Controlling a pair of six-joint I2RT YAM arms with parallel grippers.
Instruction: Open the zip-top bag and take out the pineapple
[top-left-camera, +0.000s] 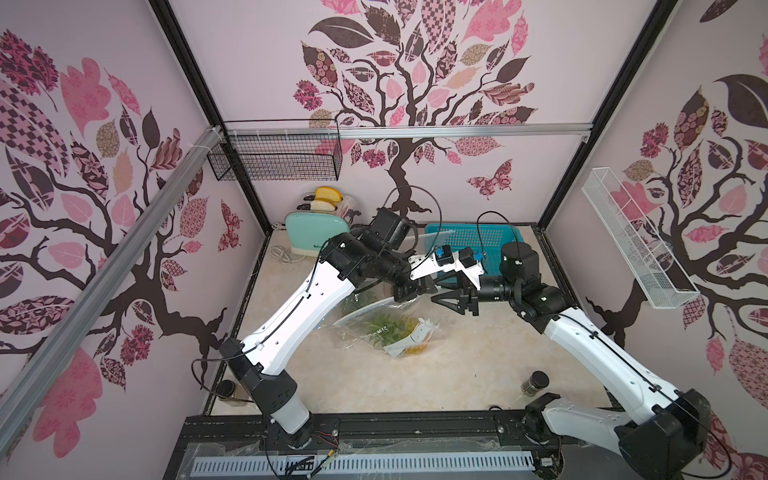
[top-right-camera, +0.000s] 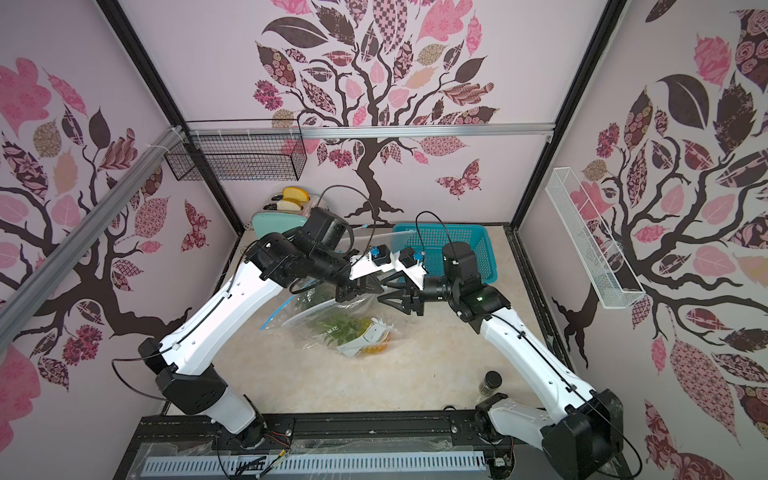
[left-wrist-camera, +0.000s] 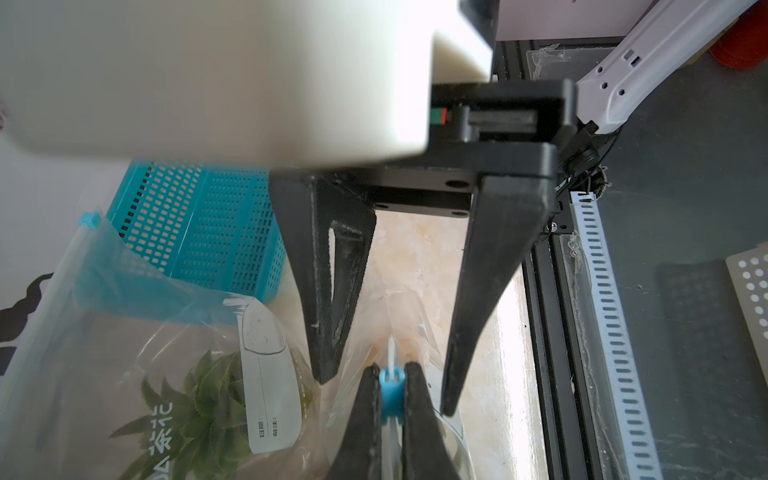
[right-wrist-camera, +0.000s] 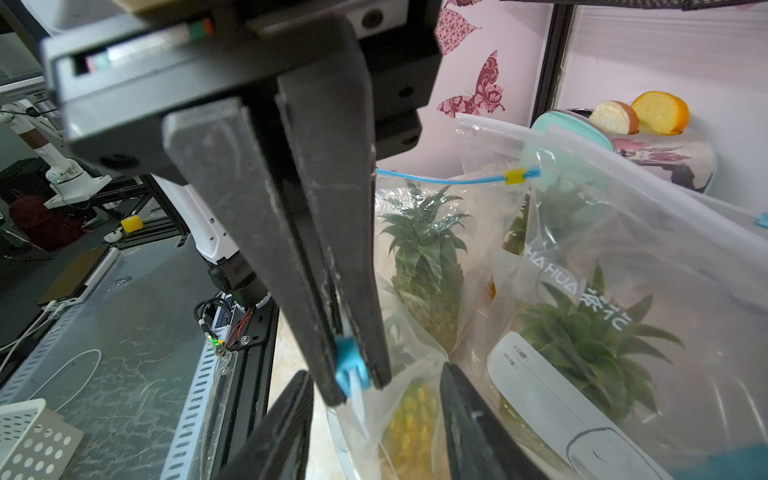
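Observation:
The clear zip top bag (top-left-camera: 384, 324) lies on the table beneath both arms, its printed side up. Green pineapple leaves (left-wrist-camera: 204, 412) and a white label (left-wrist-camera: 272, 376) show on it in the left wrist view. The yellow pineapple body (right-wrist-camera: 412, 428) shows through plastic in the right wrist view. My left gripper is shut on a small blue piece (left-wrist-camera: 392, 393) at the bag's edge, with a thin white strip running past it. My right gripper stands open, its fingers spread either side of the left fingertips and apart from them.
A second pineapple (right-wrist-camera: 428, 264) stands behind, in plastic with a blue zip and yellow slider (right-wrist-camera: 514, 176). A turquoise basket (top-right-camera: 472, 248) stands at the back right. A mint-green container (top-left-camera: 316, 233) is at the back left, a jar (top-left-camera: 535, 384) at the front right.

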